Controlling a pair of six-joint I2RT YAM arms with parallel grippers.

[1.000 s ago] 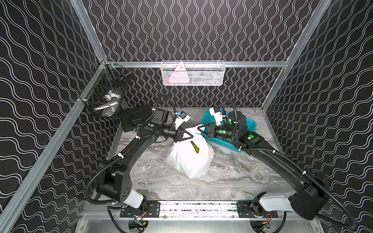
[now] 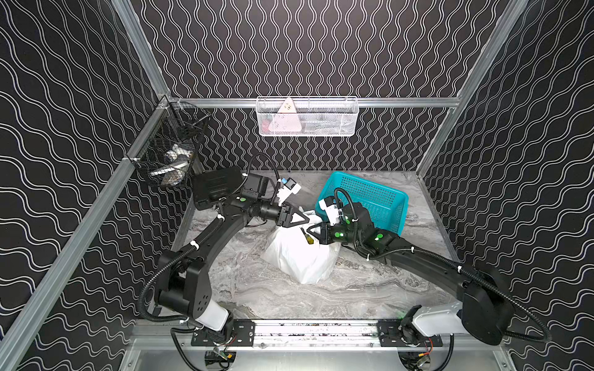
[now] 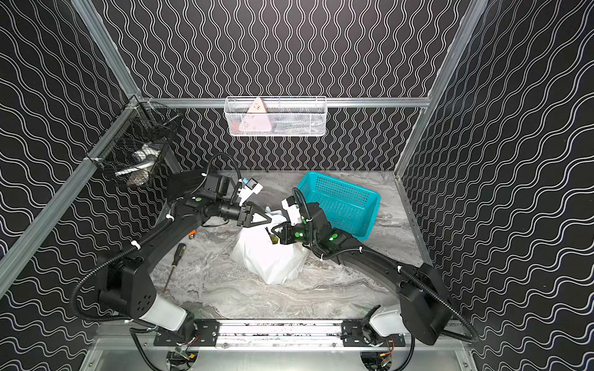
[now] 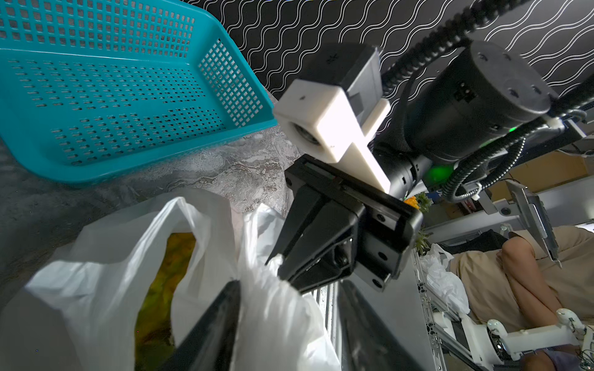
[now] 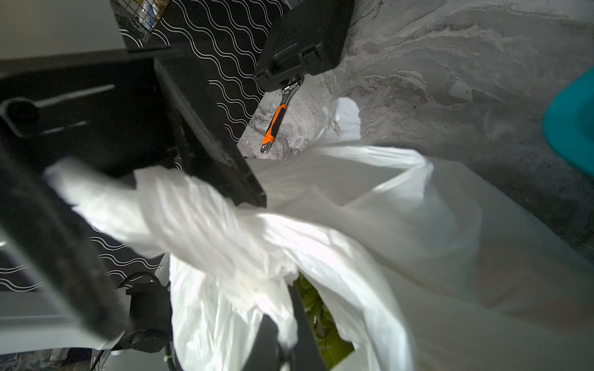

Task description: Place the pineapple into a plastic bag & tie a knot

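A white plastic bag (image 2: 297, 259) stands on the marble table with green-yellow pineapple showing through its opening. My left gripper (image 2: 304, 217) is at the bag's top; in the left wrist view its blurred fingers are part open, with twisted bag film between or behind them. My right gripper (image 2: 311, 232) is just beside it, low at the bag's top; in the right wrist view it is shut, with a twisted strand of white film at its fingertips. The two grippers are very close together.
A teal basket (image 3: 365, 222) stands behind at the right. A black case (image 5: 303, 43), an adjustable wrench (image 5: 278, 120) and a screwdriver (image 3: 179, 255) lie at the left. The front right table is clear.
My right gripper has moved toward the front and left, down beside the left gripper, uncovering more of the basket. The left arm has moved only slightly.
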